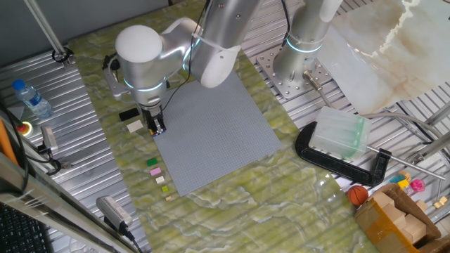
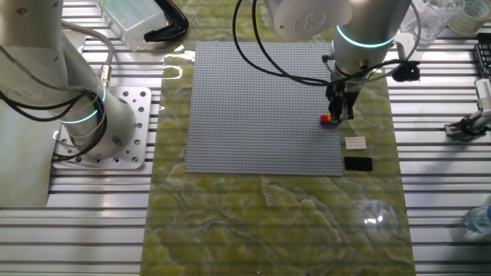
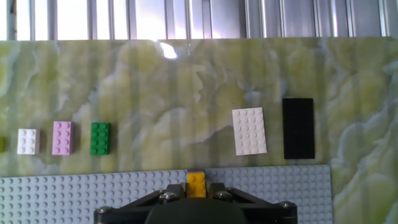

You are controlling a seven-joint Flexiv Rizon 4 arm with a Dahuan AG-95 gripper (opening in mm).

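At the grey baseplate's [image 1: 218,133] edge, my gripper [image 1: 157,131] points down over a small group of coloured bricks. In the wrist view an orange brick [image 3: 196,183] shows between the fingers, which sit close against both its sides; the gripper looks shut on it. A red brick [image 2: 324,119] peeks out beside the fingertips in the second exterior view, with a bit of yellow and blue next to it. The fingers hide most of this group, so I cannot tell how the bricks are joined or whether the orange one is pressed onto the plate.
Off the plate's edge lie a white flat brick [image 3: 249,131], a black one [image 3: 298,128], a green brick [image 3: 99,138], a pink brick [image 3: 62,138] and a small white brick [image 3: 28,142]. Most of the plate is bare. A black clamp [image 1: 344,165] stands at the table's side.
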